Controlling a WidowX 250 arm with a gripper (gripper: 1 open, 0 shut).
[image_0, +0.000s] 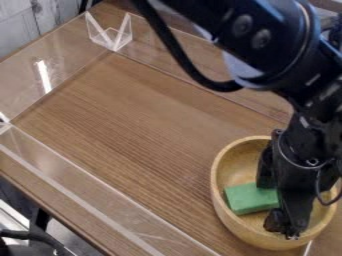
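My black gripper (281, 192) reaches down into a tan bowl (231, 164) at the lower right, its fingers at the right side of a green block (247, 198) inside. The block shows left of the fingers; the rest of it is hidden. Whether the fingers grip it is unclear.
The wooden table (127, 135) is clear left of the bowl. A clear plastic object (110, 31) stands at the back left. A black cable runs at the lower left edge.
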